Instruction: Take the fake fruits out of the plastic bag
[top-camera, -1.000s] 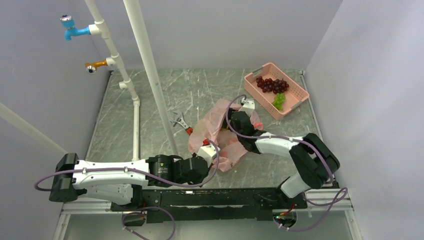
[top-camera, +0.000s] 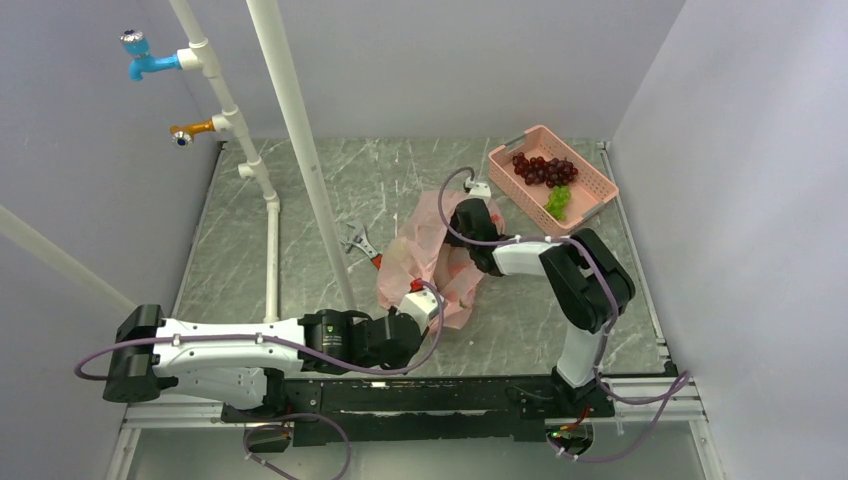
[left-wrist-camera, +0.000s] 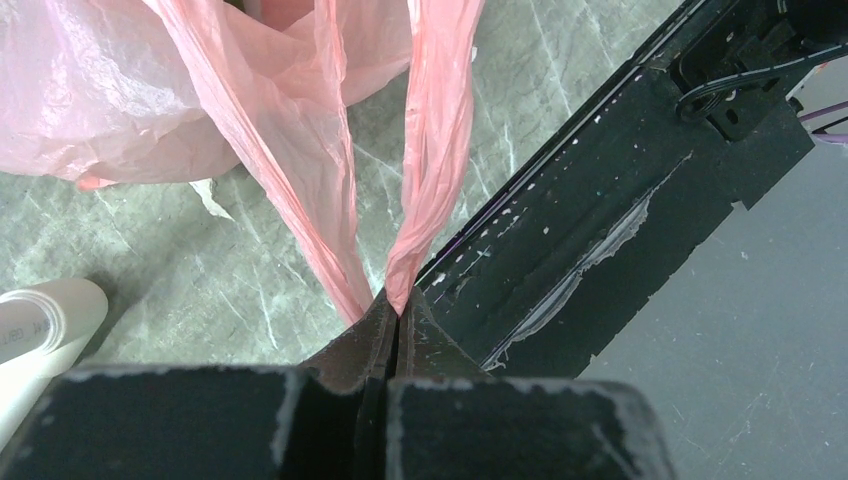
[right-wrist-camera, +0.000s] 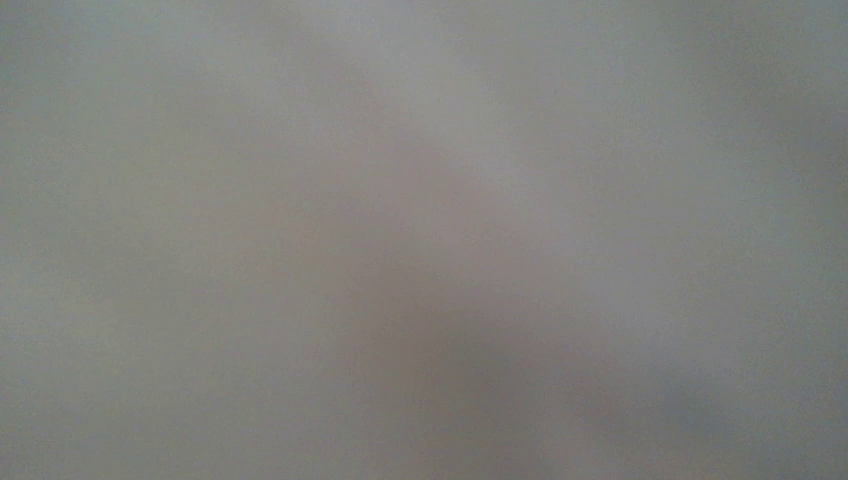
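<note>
A translucent pink plastic bag (top-camera: 403, 262) lies crumpled at the middle of the counter. My left gripper is shut on the bag's handles (left-wrist-camera: 436, 150), drawing them toward the front edge. From the right, my right gripper (top-camera: 456, 226) reaches into the bag's upper part; its fingers are hidden there. Only a pale blur fills the right wrist view, so its fingers and anything between them do not show. Inside the basket lie dark red grapes (top-camera: 546, 170) and a green grape bunch (top-camera: 557, 203). Fruit within the bag cannot be made out clearly.
The pink basket (top-camera: 600, 181) stands at the back right. An adjustable wrench (top-camera: 362, 243) lies left of the bag. White pipes (top-camera: 306, 150) with taps rise on the left. Bare counter (top-camera: 520, 335) shows at the front right.
My right arm has swung left and its gripper has shifted left within the bag, whose upper part has moved with it. The left gripper stays nearly in place. The basket looks the same.
</note>
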